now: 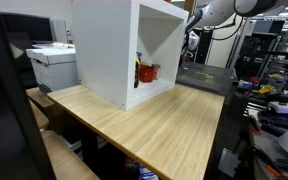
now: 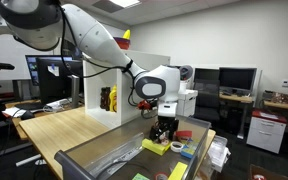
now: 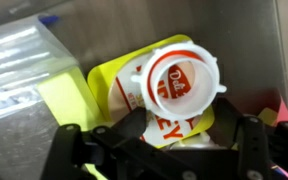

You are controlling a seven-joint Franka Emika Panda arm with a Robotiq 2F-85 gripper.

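In the wrist view a white ring-shaped piece [image 3: 189,105], open in its middle, lies ahead of my gripper. My dark fingers [image 3: 129,130] stand apart on either side of its near edge; whether they touch it is unclear. Beneath the ring shows a yellow-edged package [image 3: 110,72] with red and white print. In exterior view 2 my gripper [image 2: 163,132] reaches down into a grey bin [image 2: 82,152], its fingertips too small to make out. Exterior view 1 shows the arm [image 1: 192,42] only far off at the back.
A yellow item [image 3: 69,98] lies left of the package, beside clear plastic [image 3: 24,62]. Several small items share the bin, including a yellow block [image 2: 155,147]. A white shelf unit [image 1: 108,50] stands on the wooden table [image 1: 164,128], whose front is clear.
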